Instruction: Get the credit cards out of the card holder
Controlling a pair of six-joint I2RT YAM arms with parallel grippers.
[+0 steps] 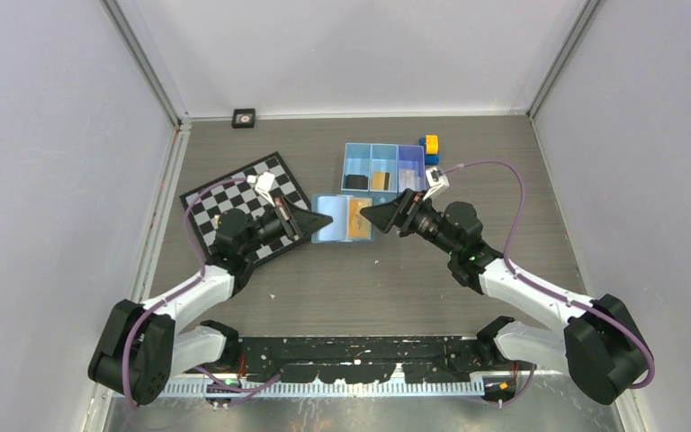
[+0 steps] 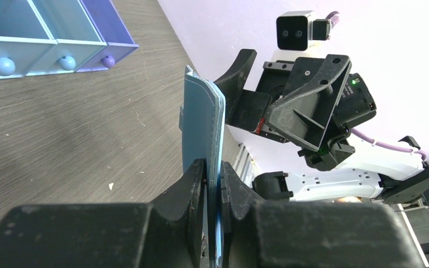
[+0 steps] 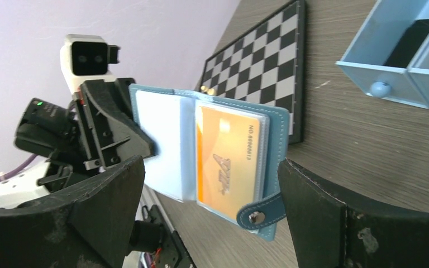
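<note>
The light blue card holder is held open in mid-air by my left gripper, which grips its left edge; in the left wrist view it stands edge-on between the fingers. An orange card sits in its right-hand side, beside a white inner flap, with a snap strap below. My right gripper is open, just to the right of the holder and facing the card, nothing between its fingers.
A compartment box with dark and tan items inside stands behind the holder. A chessboard lies under the left arm, a yellow-blue object at the back right. The front table is clear.
</note>
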